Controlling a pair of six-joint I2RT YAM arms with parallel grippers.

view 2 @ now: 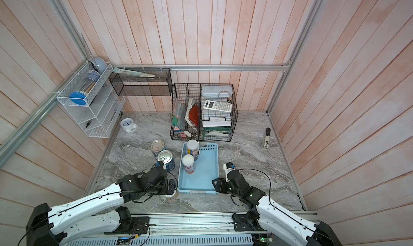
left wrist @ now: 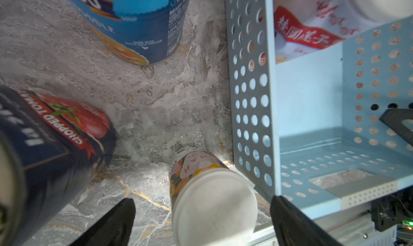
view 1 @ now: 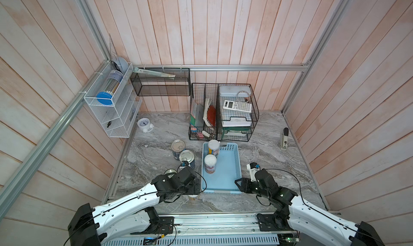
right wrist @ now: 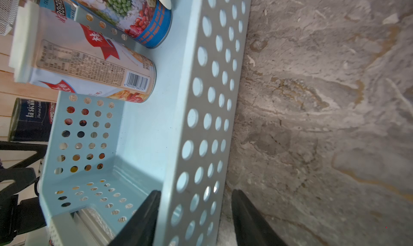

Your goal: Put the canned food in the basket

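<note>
The light blue basket (view 1: 232, 168) holds two white-lidded or light-topped cans at its left side: a near white-lidded can (view 1: 210, 163) and a far can (view 1: 213, 145), both upright. Left of the basket stands another white-lidded can (left wrist: 215, 207), between the fingers of my open left gripper, with gaps at its sides. A blue soup can (left wrist: 133, 22) and a dark chopped-tomato can (left wrist: 51, 142) stand on the counter nearby. My right gripper has its fingers apart on either side of the basket's right wall (right wrist: 206, 100); contact is hard to tell.
Behind the blue soup can stands another metal-topped can (view 1: 178, 146). Black wire racks (view 1: 223, 134) sit beyond the basket. A white cup (view 1: 145, 125) lies at the back left. The counter right of the basket is clear up to a small dark-topped object (view 1: 284, 138).
</note>
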